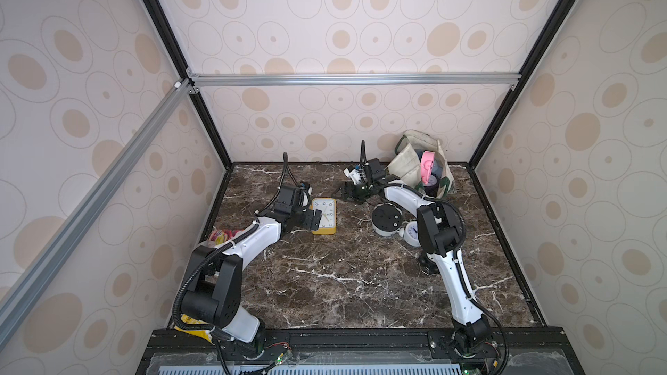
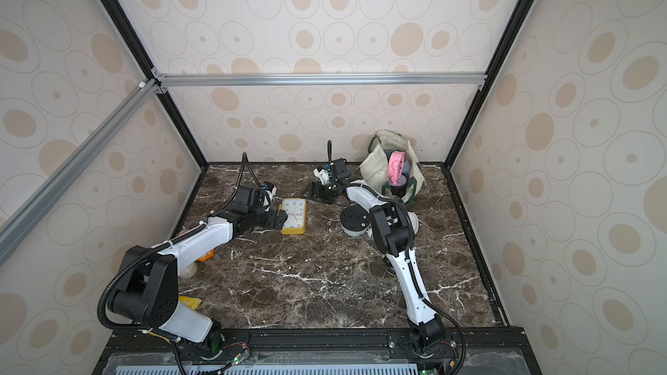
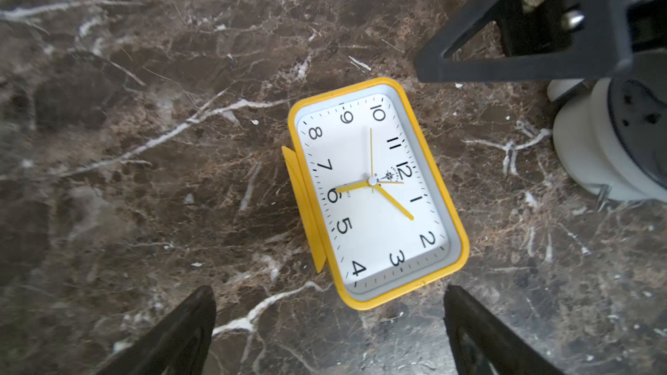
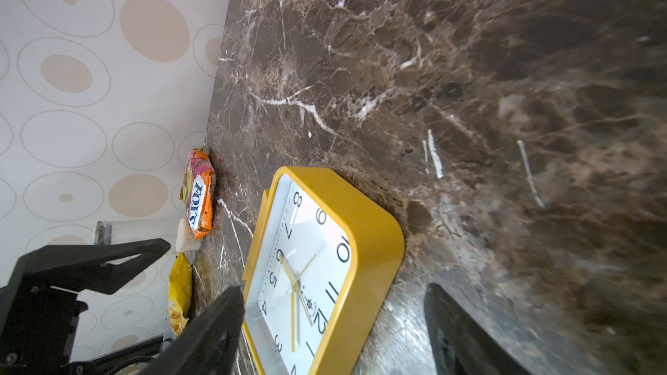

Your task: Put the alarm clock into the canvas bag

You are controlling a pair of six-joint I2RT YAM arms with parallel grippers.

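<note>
The yellow-rimmed alarm clock (image 1: pixel 323 216) lies face up on the dark marble table, between my two arms. My left gripper stands open just left of the clock, above the table, with nothing between its fingers. Beyond the clock's far right side, my right gripper has its fingers apart; the clock's yellow side (image 4: pixel 375 243) shows past them, and nothing is held. At the back right stands the canvas bag (image 2: pixel 375 170), cream with green trim, its mouth open and a pink thing (image 2: pixel 396 167) and dark items inside.
A white round canister with a black top (image 1: pixel 387 218) and a round white clock (image 1: pixel 412 233) stand beside and under the right arm. Snack packets (image 4: pixel 200 194) lie along the left edge. The front middle of the table is bare.
</note>
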